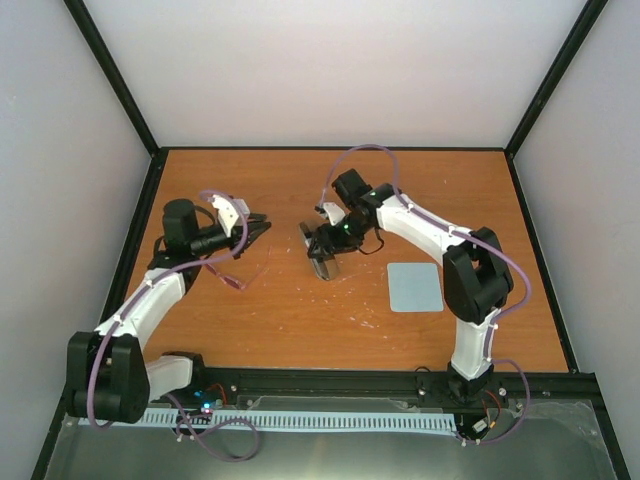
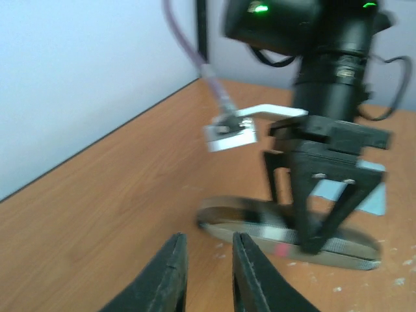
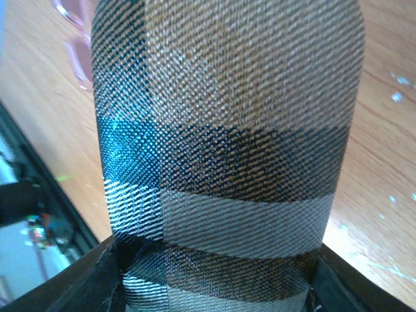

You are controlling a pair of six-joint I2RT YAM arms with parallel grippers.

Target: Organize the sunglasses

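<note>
A plaid glasses case (image 1: 326, 266), grey and dark (image 3: 227, 162), is raised at the middle with my right gripper (image 1: 318, 240) shut on it; it fills much of the right wrist view. Pink sunglasses (image 1: 230, 279) lie on the table at centre left, partly seen as pink lenses (image 3: 80, 62) behind the case. Above them, my left gripper (image 1: 262, 222) points toward the case; in its wrist view its two fingertips (image 2: 244, 250) stand apart, with nothing between them, short of the case.
A light blue square cloth (image 1: 414, 287) lies at the right of the wooden table (image 1: 470, 190). The back of the table is clear. Dark frame rails (image 1: 330, 378) run along the front edge.
</note>
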